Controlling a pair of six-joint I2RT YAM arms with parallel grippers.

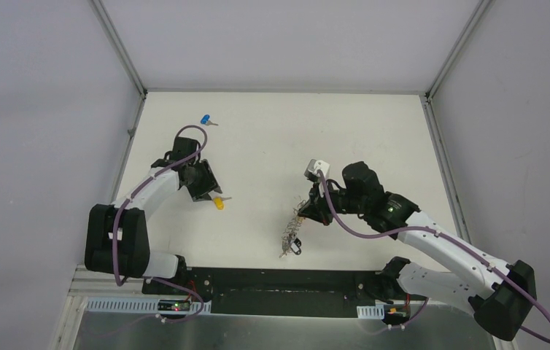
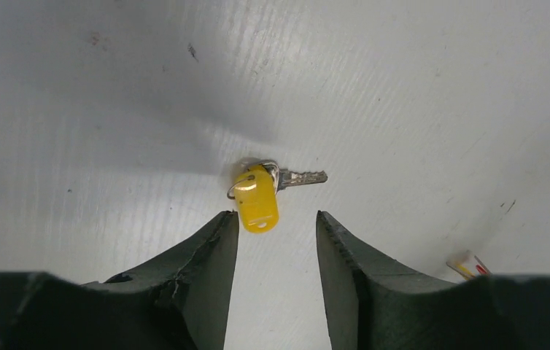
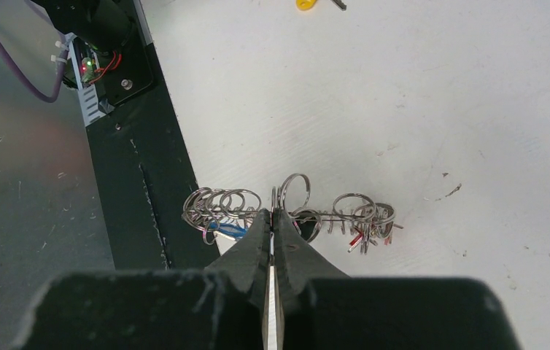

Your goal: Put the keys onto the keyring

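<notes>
A key with a yellow head (image 2: 256, 198) and a small ring lies on the white table, mostly just beyond the parted fingertips of my left gripper, the near end of its head between them. My right gripper is shut at the large bunch of metal rings and keys (image 3: 359, 219), raised over the front of the table; whether a ring is pinched in its tips is hard to tell. A second key with a blue head (image 1: 205, 119) lies at the back left in the top view.
The white table (image 1: 359, 124) is clear at the back and centre right. A dark front strip (image 1: 287, 292) runs along the near edge, and walls enclose both sides and the back.
</notes>
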